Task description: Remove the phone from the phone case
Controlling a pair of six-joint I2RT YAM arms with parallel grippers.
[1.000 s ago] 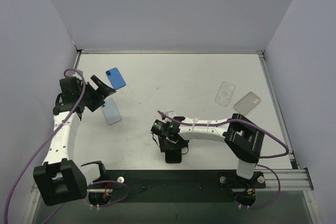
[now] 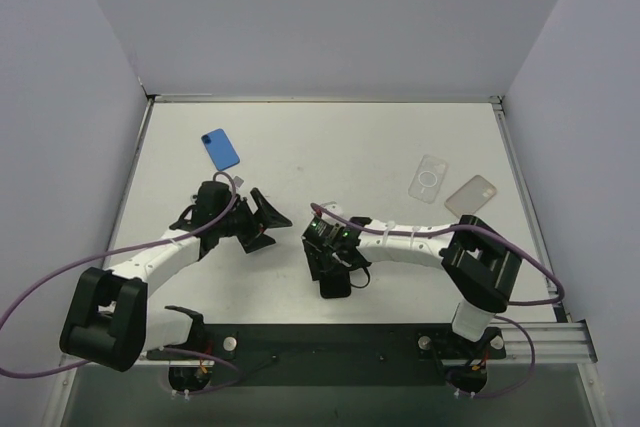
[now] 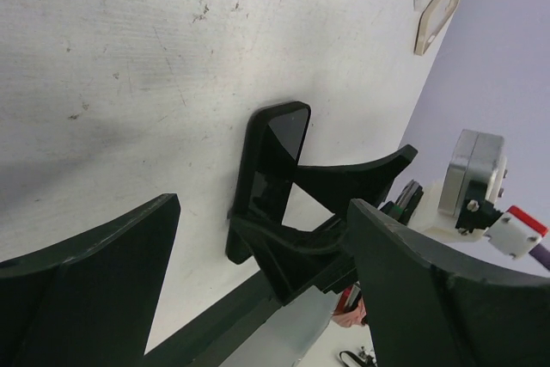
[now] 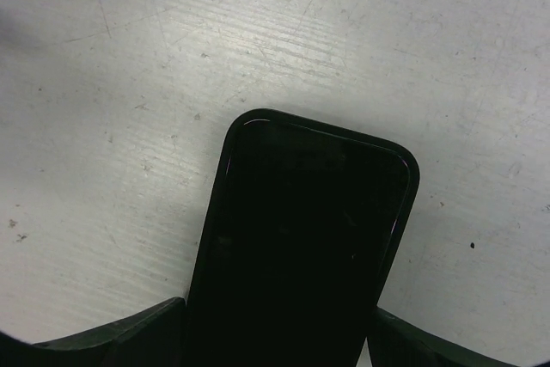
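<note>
The black phone in its case (image 2: 334, 285) lies screen up near the front centre of the table, its dark rim around the screen (image 4: 296, 212). My right gripper straddles it, fingers at its two long sides; in the left wrist view its dark fingers reach over the phone (image 3: 269, 161). Whether it grips firmly is unclear. My left gripper (image 2: 263, 221) stands open to the left of the phone, apart from it, with the phone's end and my right gripper's fingers showing between its fingers in its wrist view.
A blue phone (image 2: 220, 148) lies at the back left. A clear case (image 2: 428, 177) and a beige case (image 2: 470, 197) lie at the right. The back middle is clear.
My left arm has swung right from the far left toward the phone. My right gripper and the black phone have shifted slightly toward the back of the table.
</note>
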